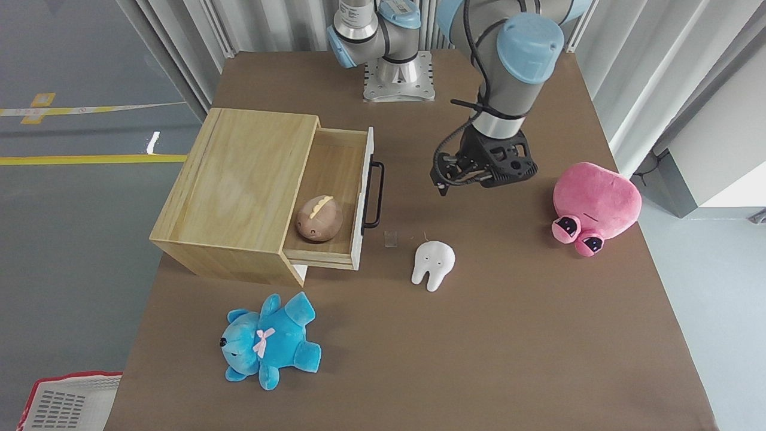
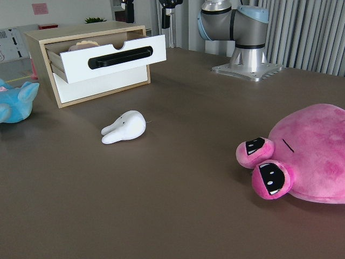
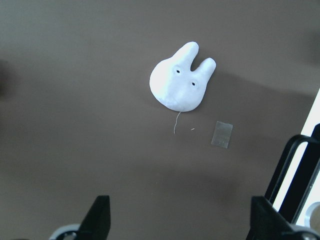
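My gripper (image 1: 459, 183) hangs over the table right of the wooden cabinet (image 1: 222, 179), whose drawer (image 1: 334, 161) is pulled out with a round brown toy (image 1: 319, 218) inside. In the wrist view my two fingers (image 3: 97, 220) are apart, with bare table between them. A plump, rounded white long-eared plush (image 1: 434, 264) lies on the table in front of and below the gripper, also seen in the wrist view.
A pink plush (image 1: 596, 201) lies at the right table edge, a blue bear (image 1: 276, 341) at the front left. The black drawer handle (image 1: 378, 194) sticks out rightward. My own arm's base stands at the back. The front right table is clear.
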